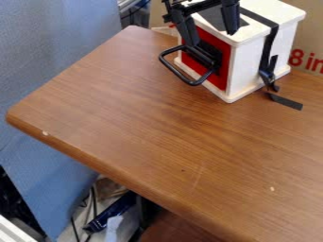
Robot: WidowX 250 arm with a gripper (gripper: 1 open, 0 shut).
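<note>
At the top centre-right of the camera view, a white box with a red front panel stands on the wooden table. A black strap runs over its right part and ends on the tabletop. Black robot parts come in from the top, in front of the box, with a black loop-shaped bar low at the red panel. I cannot tell which of these parts form the gripper's fingers or whether they are open or shut.
A cardboard box with red print stands behind at the right. A blue padded panel lies beyond the table's left edge, with cables and bags below. Most of the tabletop is bare.
</note>
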